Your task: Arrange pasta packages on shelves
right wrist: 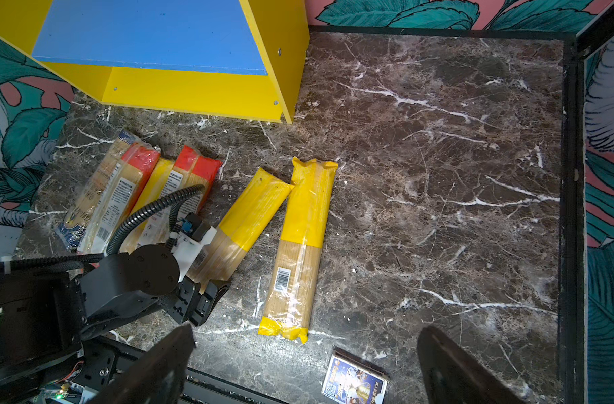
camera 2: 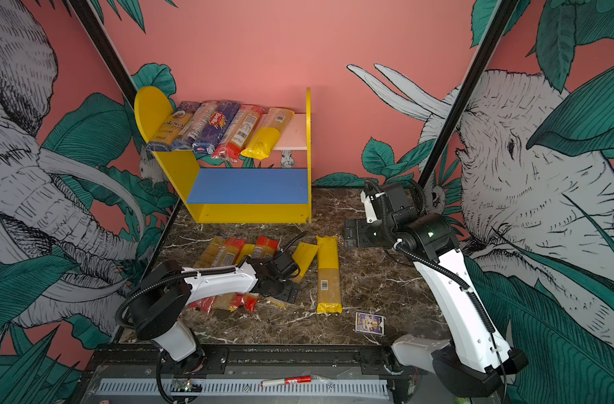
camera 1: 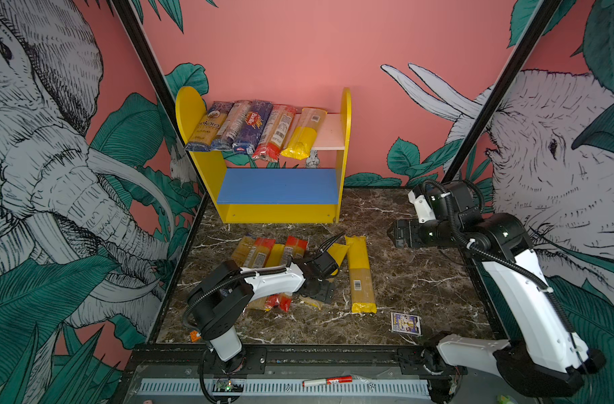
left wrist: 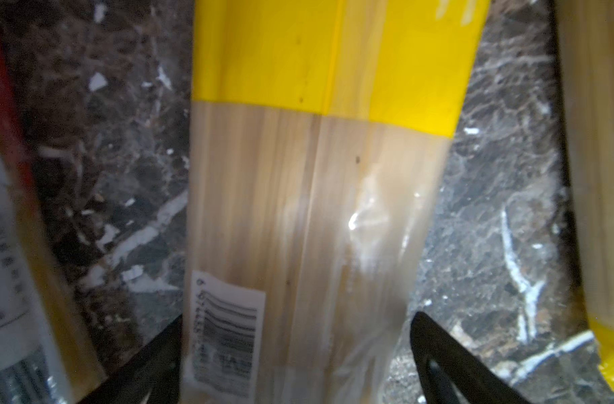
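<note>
Low over the table, my left gripper is open, its fingers on either side of a yellow-ended pasta package (left wrist: pixel 307 202) lying on the marble. Just right of that package is a second yellow one (right wrist: pixel 298 249), flat on the table. To the left, several red, yellow and blue packages (right wrist: pixel 121 195) lie side by side, partly hidden by the left arm. My right gripper hangs open and empty above the table's right half. The shelf unit (camera 1: pixel 344 161) carries a row of packages (camera 1: pixel 253 128) on its top; its blue shelf (camera 1: pixel 280 185) is bare.
A small card box (right wrist: pixel 354 380) lies near the front edge. The right side of the tabletop (right wrist: pixel 441 188) is clear. On the top shelf, a bare pink strip (camera 1: pixel 330 131) shows to the right of the packages.
</note>
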